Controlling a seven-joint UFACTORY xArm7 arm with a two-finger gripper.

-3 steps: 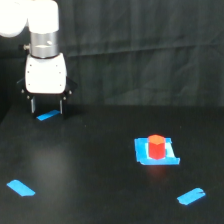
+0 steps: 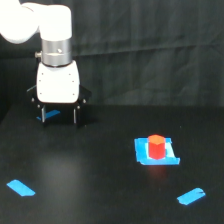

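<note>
The white robot arm hangs at the upper left, its black gripper pointing down with its two fingers apart, low over a blue tape mark at the back left. Nothing shows between the fingers. A red block sits on a pale piece bordered in blue at the right of the table.
Further blue tape marks lie at the front left and front right. The middle of the dark table is clear. A dark curtain hangs behind it.
The arm and gripper have moved a little right and downward. The red block has not visibly moved.
</note>
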